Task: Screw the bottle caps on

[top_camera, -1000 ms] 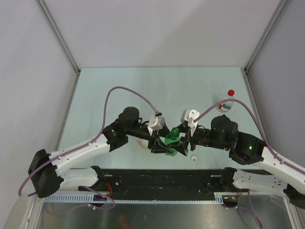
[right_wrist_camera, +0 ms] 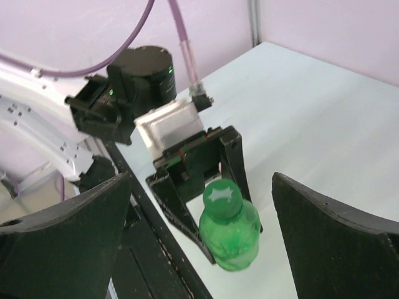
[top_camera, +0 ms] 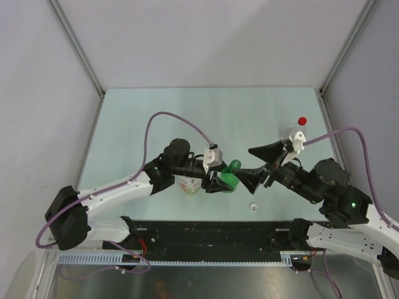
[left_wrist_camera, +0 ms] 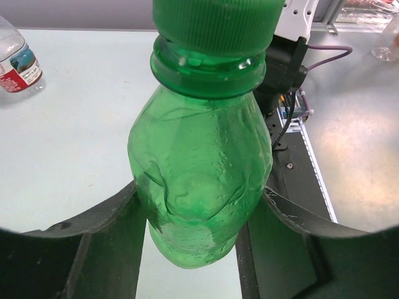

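A green bottle (left_wrist_camera: 199, 162) with a green cap (left_wrist_camera: 218, 18) on top is gripped by my left gripper (top_camera: 219, 177), whose fingers squeeze its body. The right wrist view shows the same bottle (right_wrist_camera: 229, 237) upright and capped. Just to the right of it, my right gripper (top_camera: 252, 163) stands open, angled toward the cap, with nothing between its fingers.
A red-capped bottle (top_camera: 302, 124) stands at the back right. Another bottle (top_camera: 190, 185) is partly hidden under the left arm. A small white cap (top_camera: 254, 206) lies near the front edge. The back middle of the table is clear.
My right gripper has drawn back right from around the cap and opened wider. My left gripper has moved slightly rightward with the green bottle.
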